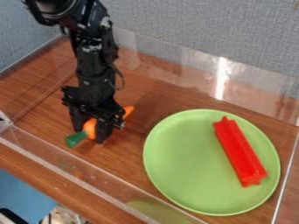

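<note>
My black gripper (98, 127) is down near the wooden surface on the left, shut on an orange carrot with a green top (76, 138). The carrot lies slanted, its orange tip showing to the right of the fingers and its green end to the lower left; its middle is mostly hidden by the gripper. To the right sits a round green plate (176, 166) holding a long red object (239, 150), apart from the gripper.
Clear low walls edge the wooden surface (140, 87), with grey textured panels behind. The middle and back of the surface are bare. A blue area lies beyond the front-left edge.
</note>
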